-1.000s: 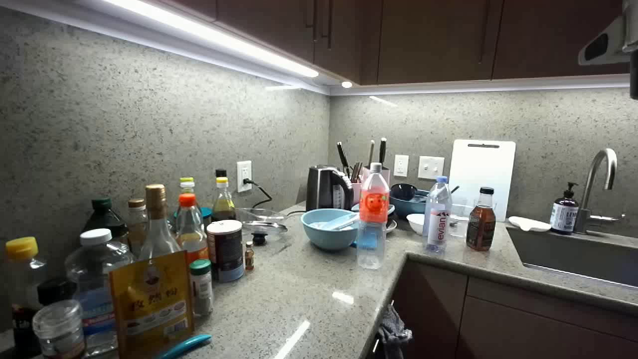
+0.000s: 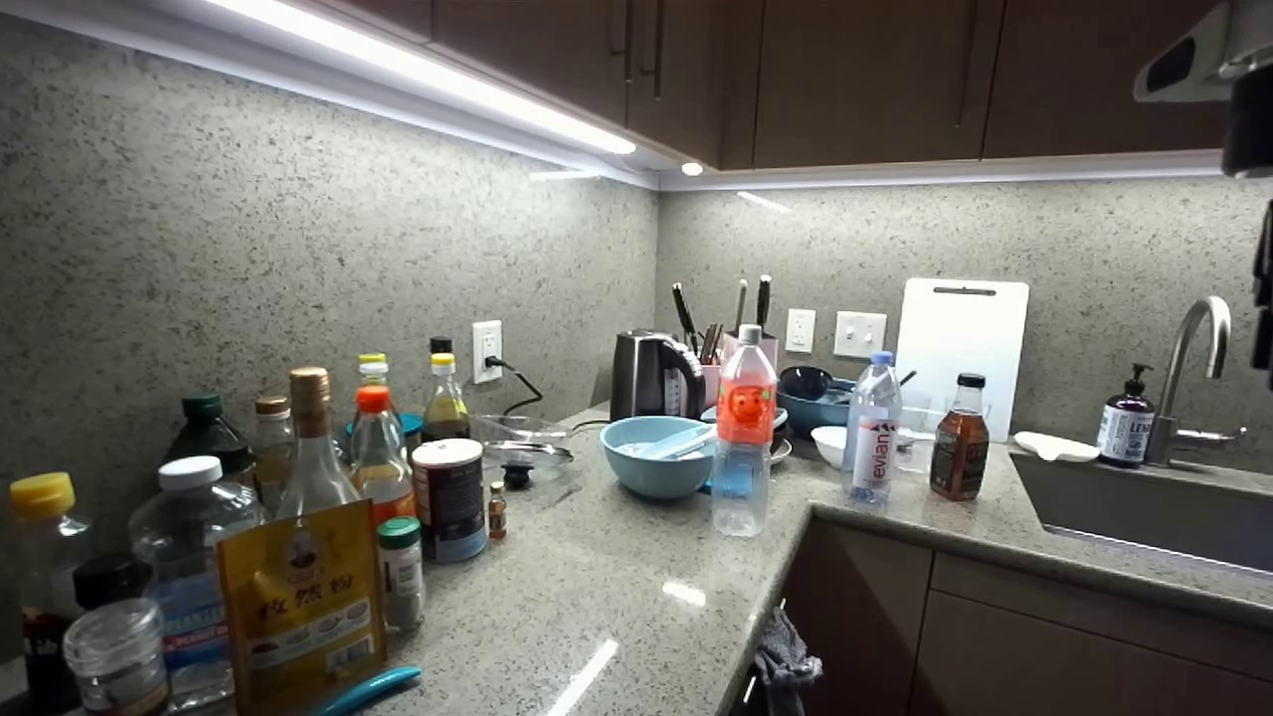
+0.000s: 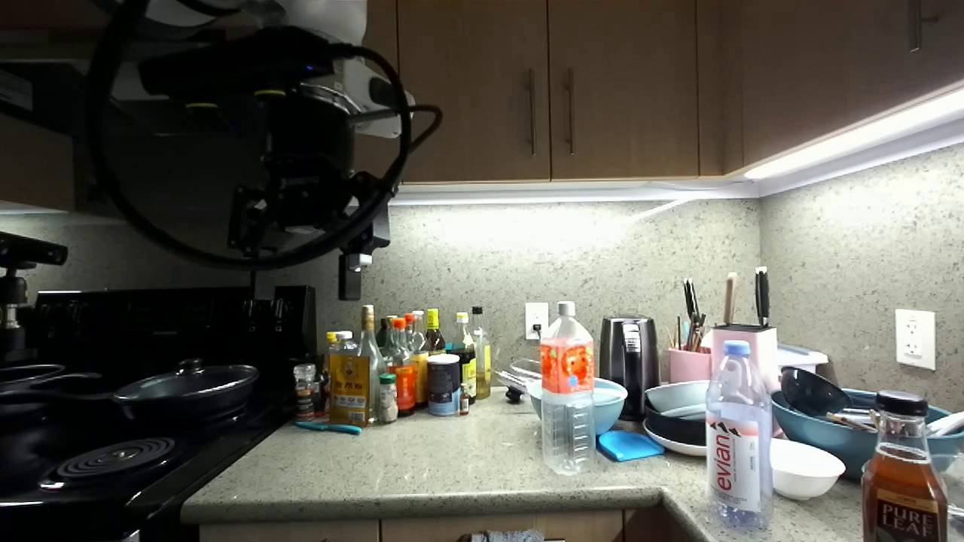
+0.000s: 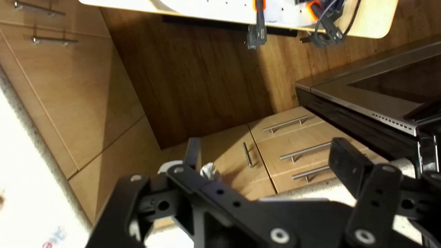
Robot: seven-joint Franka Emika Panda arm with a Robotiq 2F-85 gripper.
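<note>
My gripper stands open in the wrist view, its two black fingers wide apart with nothing between them. From the second exterior view, the arm hangs above the counter's left end near the stove, clear of every object. A clear bottle with an orange-red label stands upright near the counter's front edge. To its right are an Evian bottle and a brown tea bottle. Behind the labelled bottle sits a light blue bowl with something pale inside.
Several sauce bottles and a yellow pouch crowd the left wall. A black kettle, knife block and dishes fill the corner. The stove holds a lidded pan. Bare counter lies between pouch and labelled bottle.
At the right edge of the first exterior view, the arm has shifted slightly left and up, with more of its dark parts showing. The objects on the counter are unmoved.
</note>
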